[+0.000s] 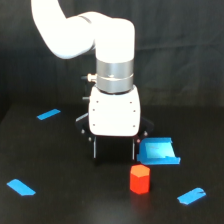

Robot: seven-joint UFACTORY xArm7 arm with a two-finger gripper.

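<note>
A small red block [140, 179] stands on the dark table, right of centre and toward the front. My gripper [114, 156] points down from the white arm, to the left of the block and farther back in the picture. Its two thin dark fingers stand well apart, and nothing shows between them. Just right of the gripper sits a blue, open square tray [176, 160] with a paler inside that looks empty; the gripper's body comes close to its left edge in this view.
Blue strips lie flat on the table: one at the back left [48, 114], one at the front left [20, 187] and one at the front right [192, 196]. The table's front middle is clear.
</note>
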